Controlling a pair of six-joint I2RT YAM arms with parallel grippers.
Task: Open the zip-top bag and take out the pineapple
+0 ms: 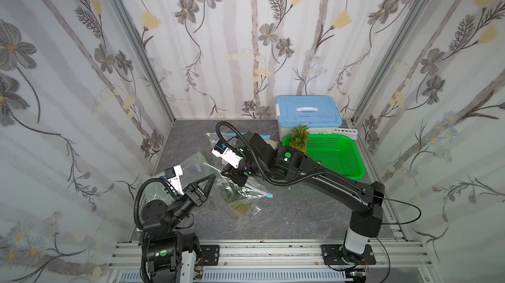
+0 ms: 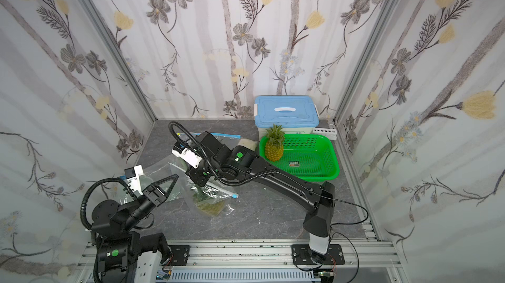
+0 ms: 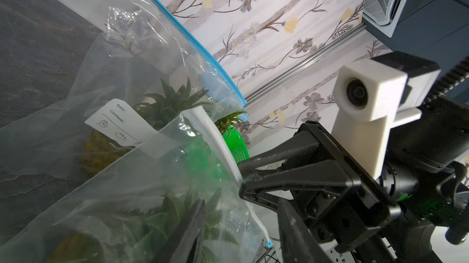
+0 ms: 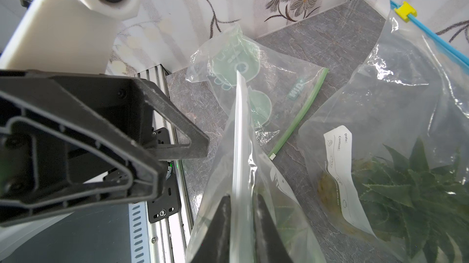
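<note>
In the left wrist view, a clear bag with a white zip strip point(image 3: 210, 133) stands nearest, a leafy pineapple point(image 3: 171, 219) showing through its film. My right gripper is shut on that strip at its upper edge. Beside the same edge, my left gripper stands open, nothing between its fingers. From above, the bag point(image 1: 239, 199) lies partly under the right arm. Whether its mouth is parted cannot be told. A second pineapple point(image 4: 415, 189) rests inside another bag point(image 4: 351, 101) with a blue strip and yellow slider.
A green basket point(image 2: 328, 175) at the right holds an unbagged pineapple point(image 2: 274, 150). Behind it stands a blue-lidded box point(image 2: 286, 107). A flat green-edged bag point(image 4: 298, 87) lies near the left arm. Bare table shows at the front right.
</note>
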